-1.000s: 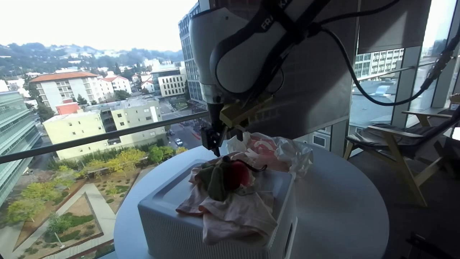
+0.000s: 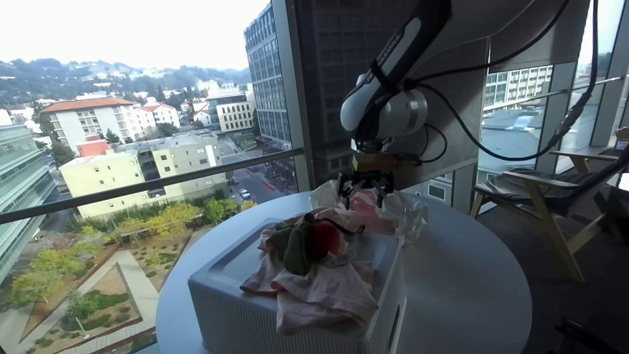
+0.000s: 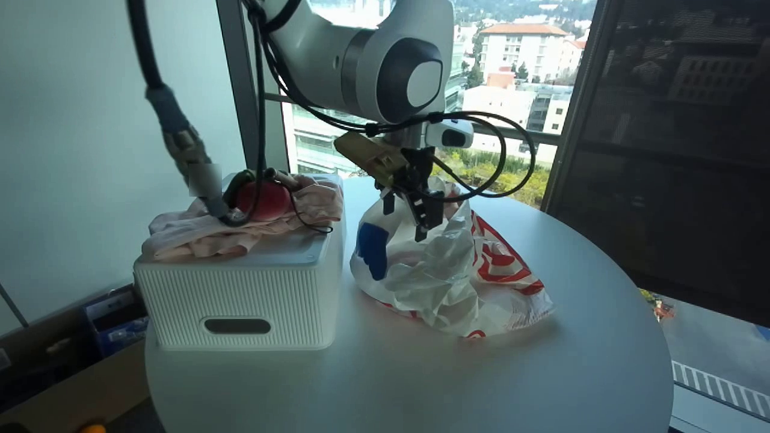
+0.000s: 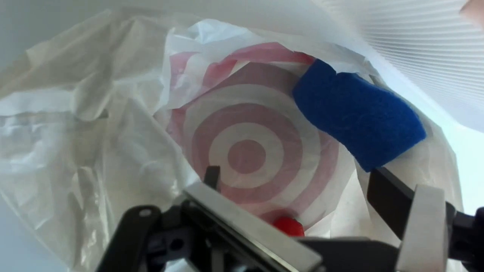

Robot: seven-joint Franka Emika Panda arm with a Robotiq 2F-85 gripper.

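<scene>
My gripper (image 3: 404, 222) stands open over the crumpled white plastic bag (image 3: 447, 267) with red print, nothing between its fingers. Looking down in the wrist view, I see into the bag's mouth, where a red and white ring pattern shows. A blue sponge-like piece (image 4: 358, 113) lies along the bag's side, close to the right fingertip (image 4: 381, 186). Part of a small red thing (image 4: 289, 226) peeks out between the fingers, mostly hidden below the left one.
Beside the bag stands a white ribbed box (image 3: 289, 303), bottom up. On top lie a pink cloth (image 2: 330, 295), a green plush-like thing (image 2: 292, 248) and a red round one (image 2: 325, 239) with a dark cord. Bare round table (image 2: 471, 283) surrounds them.
In exterior view 1, my arm has swung from near the bag's left edge rightward to above the bag. The items on the box have stayed put.
</scene>
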